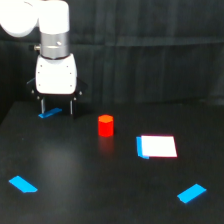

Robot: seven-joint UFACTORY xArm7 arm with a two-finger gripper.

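The white gripper (56,102) hangs at the upper left of the camera view, above a blue piece (50,114) on the black table, with its two dark fingers apart and nothing visible held between them. To its right stands a red block (105,126). A white square with a pink edge (160,146) lies further right, with a blue piece (140,146) showing at its left side.
Two more blue pieces lie near the front, one at left (23,184) and one at right (192,193). A dark curtain (150,50) closes off the back. The middle front of the table is clear.
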